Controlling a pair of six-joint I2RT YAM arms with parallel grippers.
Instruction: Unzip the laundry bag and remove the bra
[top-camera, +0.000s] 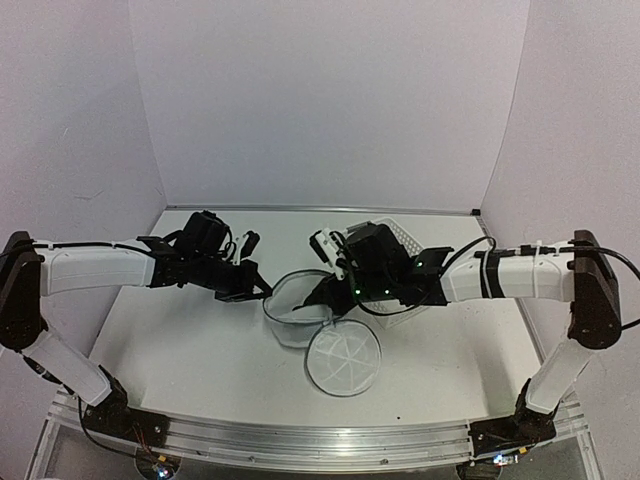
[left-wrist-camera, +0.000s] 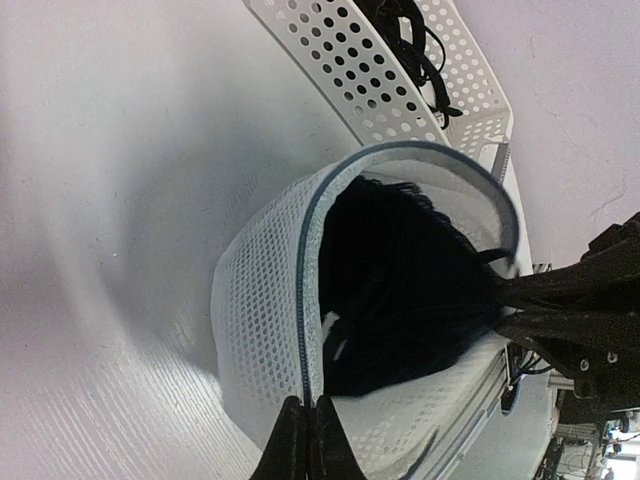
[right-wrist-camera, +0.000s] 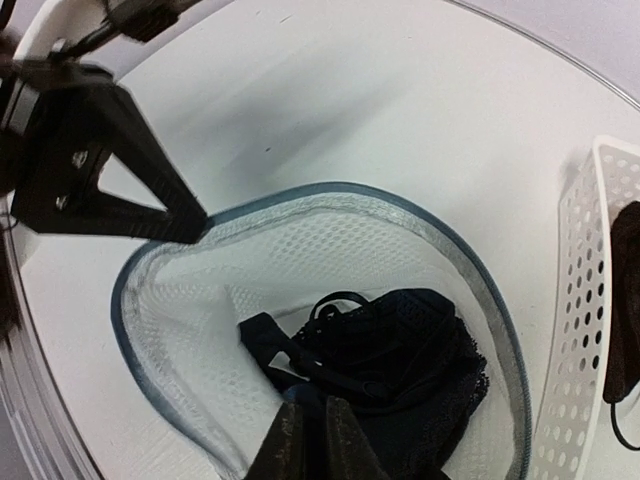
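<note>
The white mesh laundry bag (left-wrist-camera: 255, 290) is unzipped; its grey-edged mouth gapes, and its round lid (top-camera: 343, 358) hangs open at the front. My left gripper is shut on the bag's rim, at the left side of the mouth. Inside the bag lies the black bra (right-wrist-camera: 400, 350), straps and lace edge visible. The right gripper reaches into the mouth, its fingertips close together against the bra, dark cloth showing at their tips. Black on black hides how firmly they meet the cloth.
A white perforated basket (right-wrist-camera: 575, 320) stands right behind the bag, with dark garments (left-wrist-camera: 410, 40) inside. The table (top-camera: 200, 350) is bare on the left. Both arms meet closely over the bag.
</note>
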